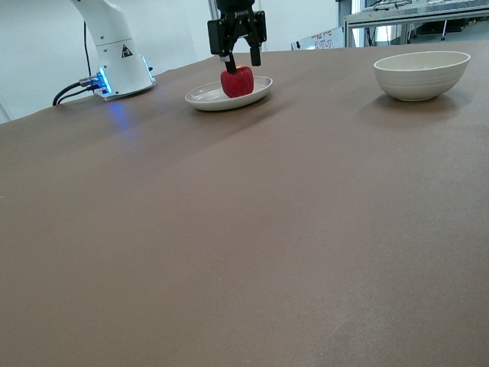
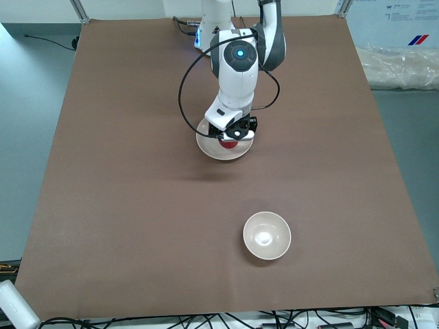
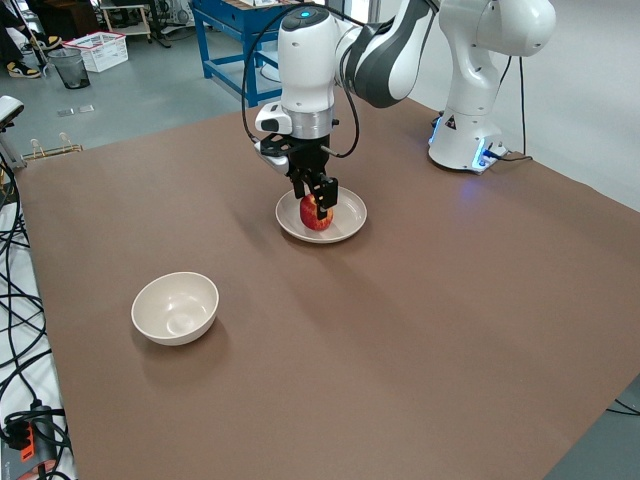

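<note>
A red apple point(image 1: 237, 82) point(image 3: 309, 212) rests on a white plate point(image 2: 208, 148) point(image 1: 206, 99) point(image 3: 350, 218) under the arm. My black gripper point(image 1: 242, 61) point(image 3: 312, 205) is lowered over the apple, its fingers at the fruit's top; whether they grip it is unclear. In the camera left view the wrist mostly hides the apple. An empty white bowl point(image 2: 267, 235) point(image 1: 421, 75) point(image 3: 175, 308) stands apart, toward the front of the table in the camera left view.
The brown tabletop point(image 2: 137, 171) is otherwise clear. The arm's base point(image 3: 466, 140) stands behind the plate, with cables around it. Cables and equipment point(image 3: 30, 440) lie along one table edge.
</note>
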